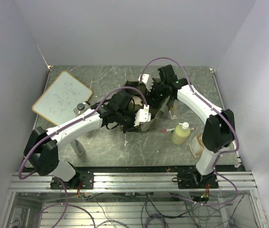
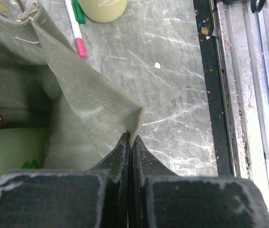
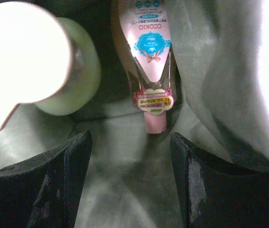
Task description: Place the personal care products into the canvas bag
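Observation:
The canvas bag (image 2: 77, 90) sits mid-table. My left gripper is shut on its near rim, whose fabric rises from between the fingertips. My right gripper is inside the bag with fingers apart, facing a pink-labelled tube (image 3: 151, 57) and a green-and-white container (image 3: 72, 80). A pale yellow pump bottle (image 1: 180, 135) and a bottle of amber liquid (image 1: 197, 148) stand outside at the right.
A white board (image 1: 62, 97) lies at the back left. A pink marker (image 2: 77, 38) and a green marker lie beside the bag. A grey cylinder (image 1: 77, 146) is at the near left; the front middle is clear.

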